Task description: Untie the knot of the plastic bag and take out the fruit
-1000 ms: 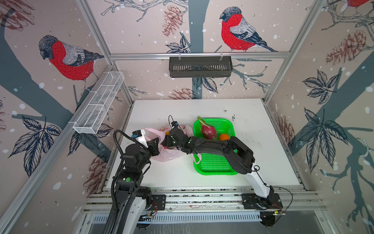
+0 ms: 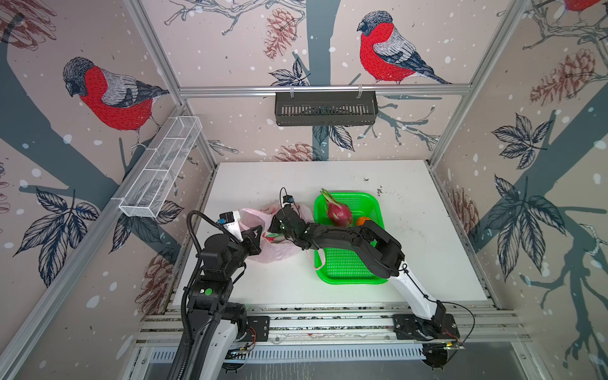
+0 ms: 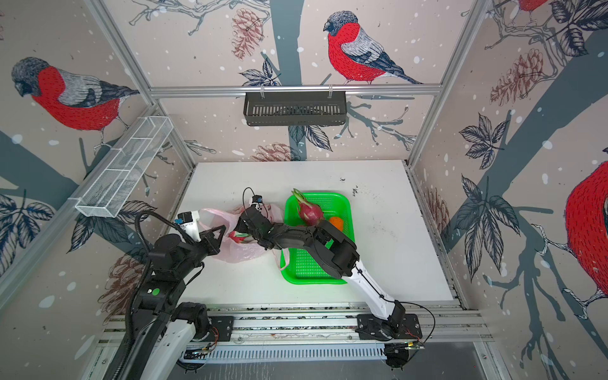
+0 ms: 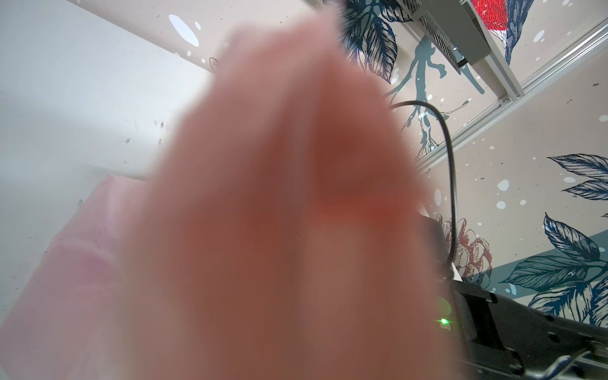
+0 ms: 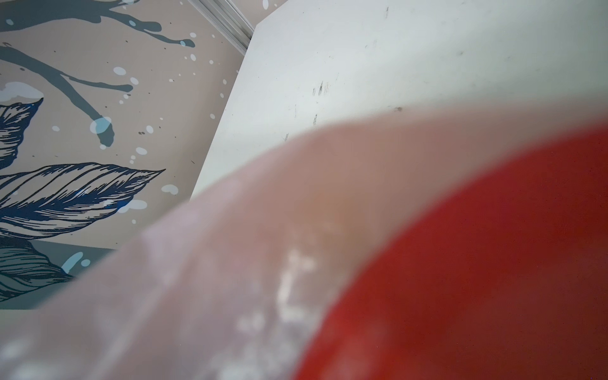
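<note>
A pink plastic bag [image 2: 272,253] lies left of the green basket [image 2: 345,275], with something red and green showing inside. My left gripper [image 2: 252,235] is at the bag's left side; its fingers are hard to make out, and pink film fills the left wrist view. My right gripper [image 2: 276,226] reaches down into the bag's middle, its fingers mostly hidden; blurred film and a red thing [image 5: 475,266] fill much of the right wrist view. A dragon fruit [image 2: 338,212] and an orange [image 3: 337,223] sit in the basket.
The right arm lies across the basket. The white table [image 2: 430,234] is clear at the back and right. A white wire shelf [image 2: 158,164] hangs on the left wall, a dark rack [image 2: 326,107] on the back.
My right gripper has shifted slightly rightward in the top left view, and its arm's elbow has moved left. The left arm is almost unchanged.
</note>
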